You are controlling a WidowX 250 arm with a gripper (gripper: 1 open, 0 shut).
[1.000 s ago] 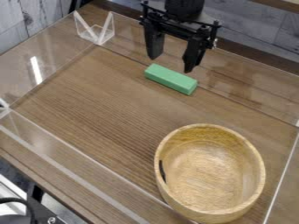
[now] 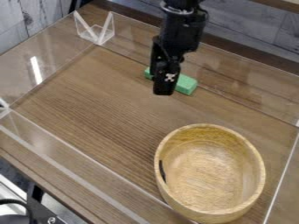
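Note:
The black gripper (image 2: 165,77) hangs from the arm at the upper middle, turned downward over a green block (image 2: 184,84). The block lies on the wooden table and is partly hidden behind the gripper. Whether the fingers touch it or how far apart they stand is hard to tell.
A large beige bowl (image 2: 208,200) fills the lower right. A clear plastic object (image 2: 96,30) sits at the back left. The left and middle of the wooden surface (image 2: 87,114) are otherwise clear. Some dark cable shows at the bottom left corner.
The gripper has turned and moved down and a little left, onto the green block's area, covering part of it. The block and bowl appear unmoved.

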